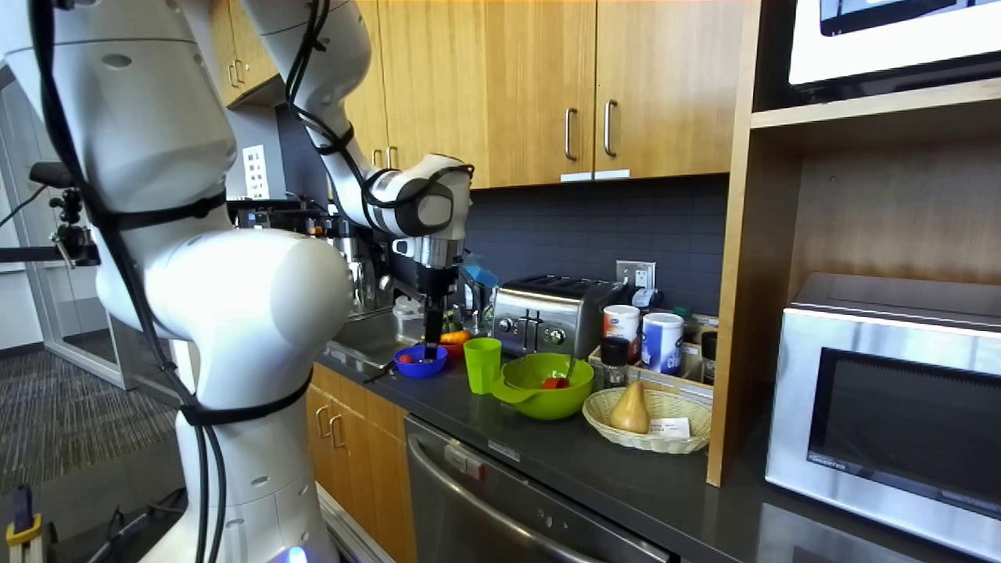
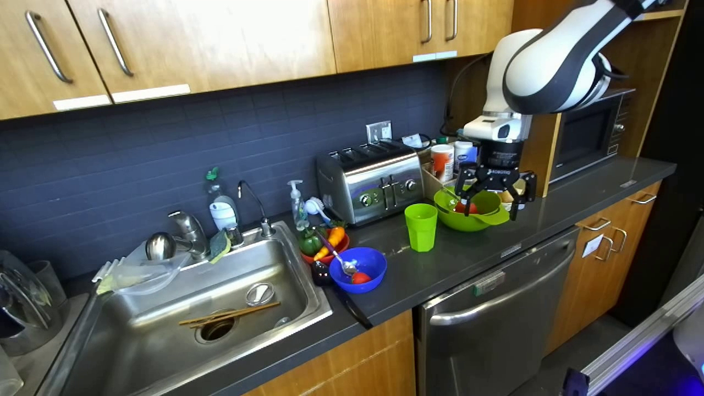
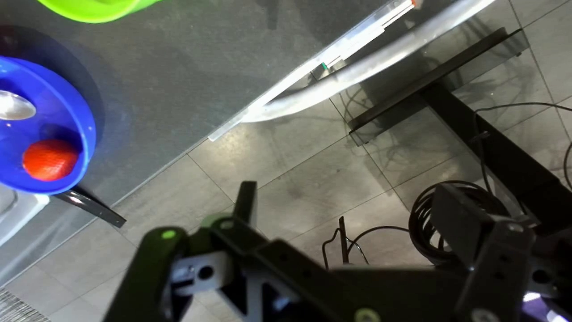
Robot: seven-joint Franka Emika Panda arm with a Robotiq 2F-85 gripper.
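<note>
My gripper [image 2: 491, 205] stands open, its two fingers wide apart and nothing between them. It hangs fingers down, in front of the green bowl [image 2: 454, 220] in exterior view 2. In that bowl sits something red [image 2: 466, 208], partly covered by the gripper. To the left are a green cup [image 2: 421, 227] and a blue bowl [image 2: 377, 264], which holds a metal spoon [image 2: 348, 267] and a red fruit-like piece [image 2: 360, 278]. From the wrist, the blue bowl [image 3: 88, 126] shows at far left, and floor with black cables on it lies between the fingers.
Behind stands a toaster [image 2: 373, 181]. A red bowl [image 2: 345, 241] of vegetables sits by the sink [image 2: 310, 315], and a dark handle [image 2: 353, 310] reaches the counter edge. A wicker basket [image 1: 610, 433] with a pear-shaped item [image 1: 630, 410] is right of the green bowl. The front counter strip is clear.
</note>
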